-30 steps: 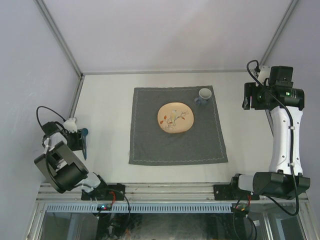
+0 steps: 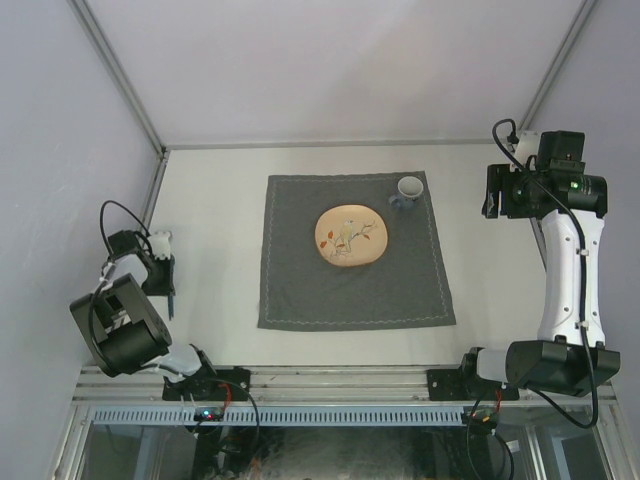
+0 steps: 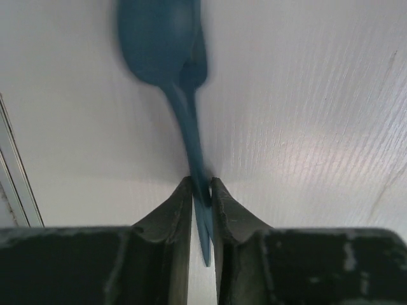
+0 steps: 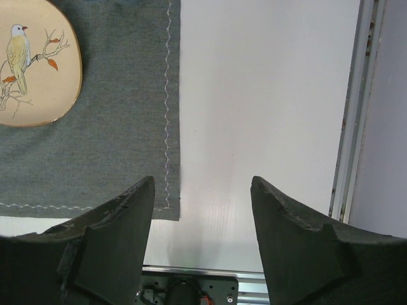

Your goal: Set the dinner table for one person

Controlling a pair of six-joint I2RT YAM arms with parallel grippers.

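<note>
In the left wrist view a blue spoon (image 3: 156, 47) lies lengthwise, its bowl blurred at the top, with a second blue shape partly hidden under it. My left gripper is closed in narrowly around the handle, a fingertip on each side. From above, the left gripper covers most of the spoon, leaving a blue handle end (image 2: 171, 306) visible. A plate with a painted bird (image 2: 351, 236) rests in the middle of the grey placemat (image 2: 350, 305). A cup (image 2: 410, 187) stands at the placemat's upper right. Off to the right, my right gripper (image 2: 490, 207) is open and empty.
White tabletop (image 2: 215, 240) lies clear between the left gripper and the placemat, and also right of the placemat. A metal rail (image 4: 356, 108) and wall bound the right side; another rail (image 3: 16, 165) runs along the left.
My left gripper has moved slightly right and now covers the spoon's bowl, which showed beside it before. Plate, cup and placemat have kept their places. The right arm looks nearly still.
</note>
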